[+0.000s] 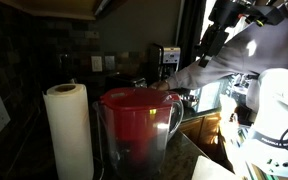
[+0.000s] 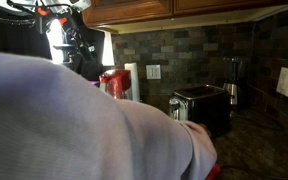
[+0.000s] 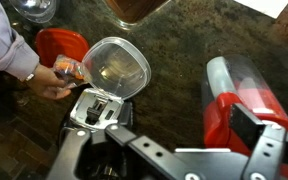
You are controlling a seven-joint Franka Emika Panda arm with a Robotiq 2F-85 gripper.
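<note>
A clear pitcher with a red lid (image 1: pixel 139 98) stands upright on the counter in the first exterior view, and a white paper towel roll (image 1: pixel 70 130) is to its left. My gripper (image 1: pixel 229 35) hangs high at the right of that view, apart from the pitcher. In the wrist view its dark fingers stand wide apart along the lower edge, with nothing visibly held. A red and clear object (image 3: pixel 246 95), apparently the pitcher, appears behind the right finger. A person's hand (image 3: pixel 52 86) reaches beside a silver appliance (image 3: pixel 96 108) with a clear round lid (image 3: pixel 119 66).
A red bowl (image 3: pixel 62 45) lies near the person's hand. A toaster (image 2: pixel 202 107) and a blender (image 2: pixel 233 78) stand along the back wall. The person's sleeve (image 2: pixel 74 120) blocks much of the second exterior view. Bare dark counter (image 3: pixel 179 75) lies between the lid and pitcher.
</note>
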